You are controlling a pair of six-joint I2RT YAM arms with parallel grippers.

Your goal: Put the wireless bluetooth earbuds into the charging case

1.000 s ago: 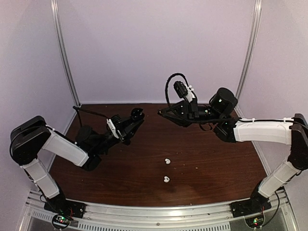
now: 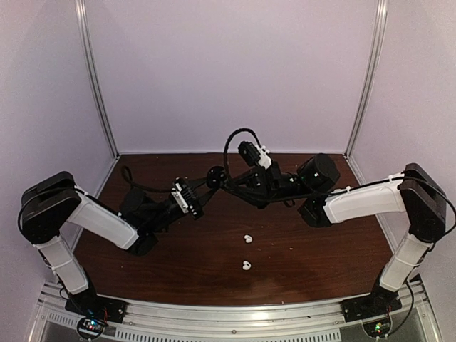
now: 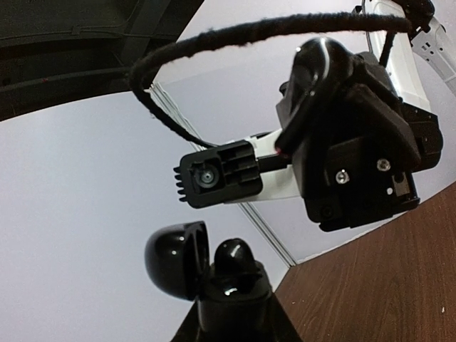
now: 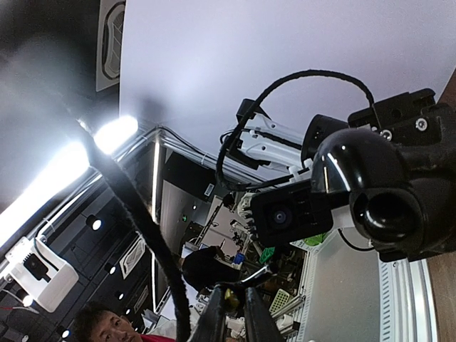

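My left gripper (image 2: 206, 187) is shut on the black charging case (image 3: 231, 303), low in the left wrist view. Its round lid (image 3: 174, 260) stands open to one side. A glossy black dome shows at the case opening; whether it is a seated earbud I cannot tell. In the top view the case (image 2: 216, 177) is in the air, close in front of my right gripper (image 2: 228, 184). At the bottom of the right wrist view, the right gripper is shut on a small dark earbud (image 4: 231, 298) with a yellowish spot. Any contact between earbud and case is unclear.
Two small white heart-shaped pieces (image 2: 247, 239) lie on the brown table (image 2: 178, 263) below the arms. The front of the table is otherwise largely clear. Pale walls enclose the back and sides, and a cable (image 2: 239, 131) loops above the right gripper.
My right gripper has moved left and slightly down to the case. The left gripper and case have shifted a little right, and the gap between the two has closed in the top view.
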